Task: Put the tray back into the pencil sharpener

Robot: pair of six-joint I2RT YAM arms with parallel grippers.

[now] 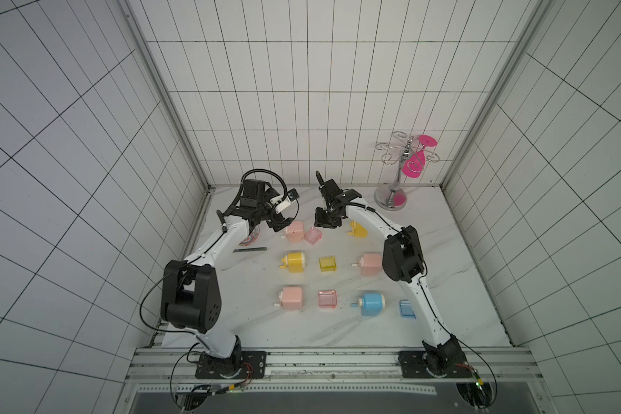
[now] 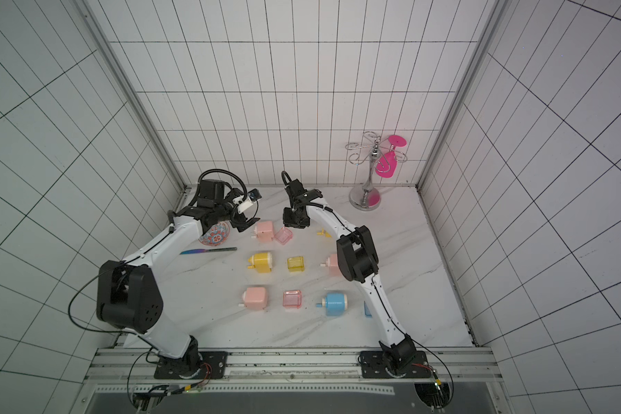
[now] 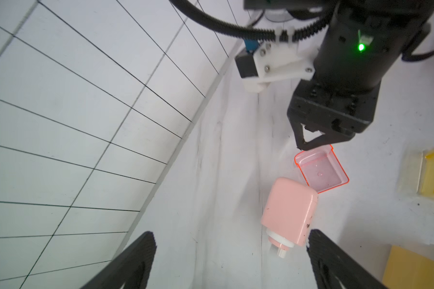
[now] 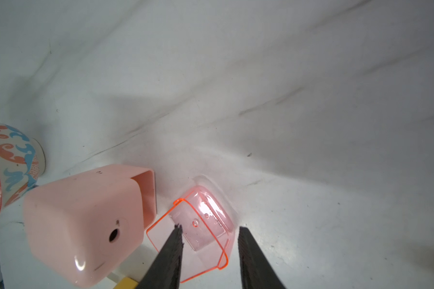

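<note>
A pink pencil sharpener body [image 4: 82, 226] lies at the back centre-left, its tray slot empty in the right wrist view. Beside it, apart, a clear pink tray [image 4: 197, 231] lies tilted relative to it on the table. My right gripper hangs open above that tray, nothing held. My left gripper is open and raised left of the sharpener, with nothing between its fingers.
Yellow, pink and blue [image 1: 371, 303] sharpeners with loose trays fill the middle and front. A patterned bowl [image 2: 215, 234] and knife [image 2: 207, 250] lie left. A metal stand [image 1: 392, 198] with a pink goblet hanging upside down stands back right.
</note>
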